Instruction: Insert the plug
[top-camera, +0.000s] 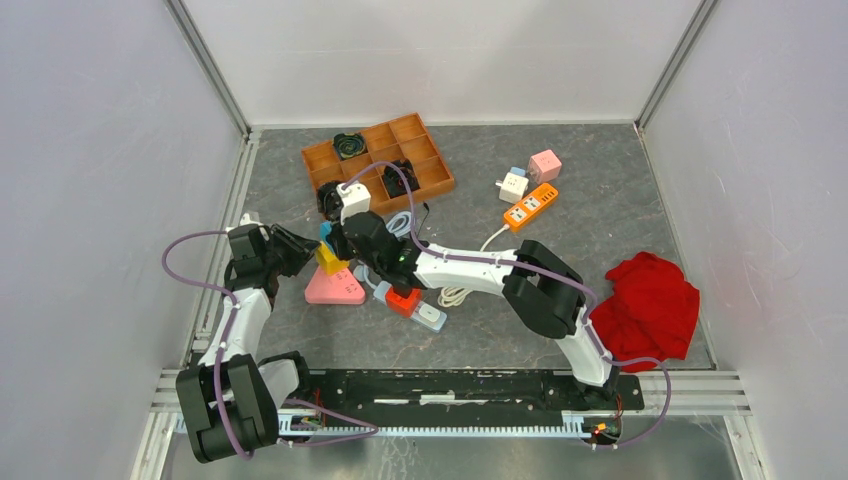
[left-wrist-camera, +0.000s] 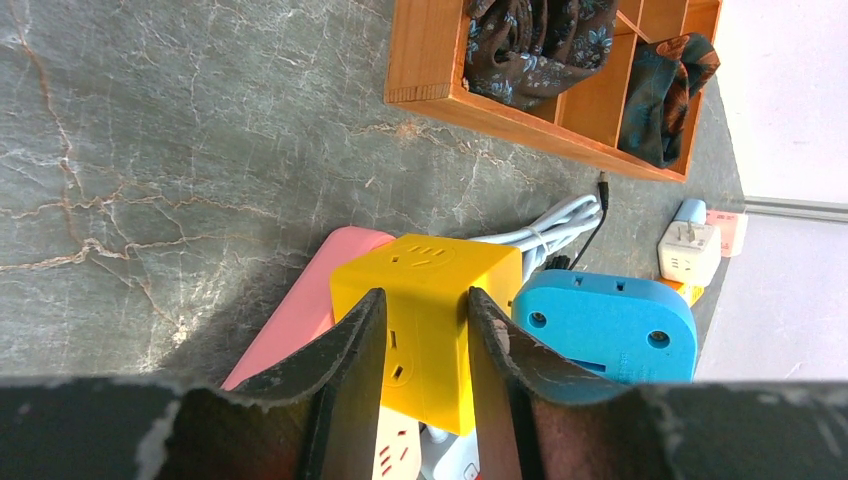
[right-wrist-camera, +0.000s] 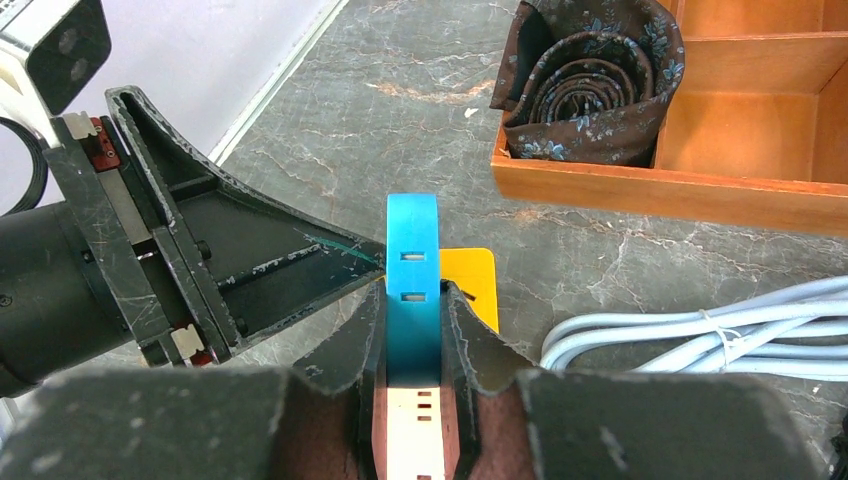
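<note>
In the left wrist view a yellow cube plug (left-wrist-camera: 420, 300) sits over a pink power strip (left-wrist-camera: 295, 300), with my left gripper's fingertips (left-wrist-camera: 423, 300) at it; whether they grip it cannot be told. Beside it is a blue plug adapter (left-wrist-camera: 610, 325). In the right wrist view my right gripper has the blue adapter (right-wrist-camera: 412, 230) between its fingers, above the yellow cube (right-wrist-camera: 470, 270), whose lower part is hidden. From the top, both grippers meet at the pink strip (top-camera: 335, 292).
A wooden divided box (top-camera: 420, 150) with dark cloths stands behind, coiled cables (right-wrist-camera: 680, 330) to the right. A red and clear plug group (top-camera: 403, 305) lies close by. An orange strip (top-camera: 530, 207) and red cloth (top-camera: 645, 310) are at the right.
</note>
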